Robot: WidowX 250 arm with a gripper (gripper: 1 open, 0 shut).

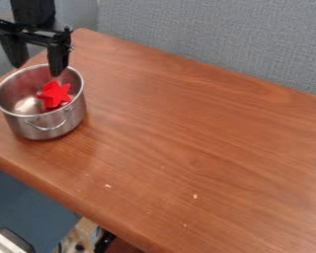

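A steel pot point(31, 124) with a wire handle stands near the left edge of the wooden table, and a red star-shaped object point(55, 93) lies inside it. My black gripper point(36, 54) hangs above the back of the pot at the upper left, open, with nothing seen between its two fingers. It is apart from the red object.
The wooden table point(200, 148) is bare to the right of the pot. A grey padded wall runs behind it. The table's front-left edge drops to a blue-grey surface, with some clutter at the lower left.
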